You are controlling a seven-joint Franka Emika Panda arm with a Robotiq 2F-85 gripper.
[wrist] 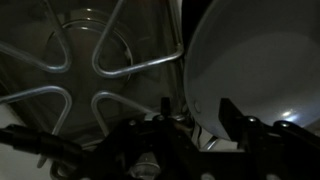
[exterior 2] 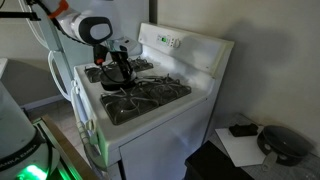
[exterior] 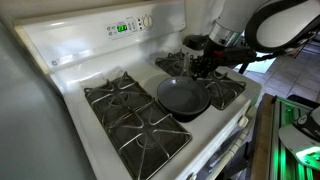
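Note:
A dark frying pan (exterior: 184, 96) rests on the stove, over the middle and toward the right-hand burners in exterior view 1. My gripper (exterior: 203, 73) is low by the pan's rim on the far right side. In the wrist view the gripper is partly open, with one fingertip on each side of the pan's rim as seen from above. The pan's grey inside (wrist: 255, 65) fills the right of that view. Whether the fingers touch the rim cannot be told in the dim light.
Black burner grates (exterior: 146, 133) lie bare on the left of the stove (exterior: 90, 50). Behind them rises the white control panel. A dark pan with a handle (exterior 2: 285, 145) and a white sheet (exterior 2: 240, 148) are on the separate counter at the right of exterior view 2.

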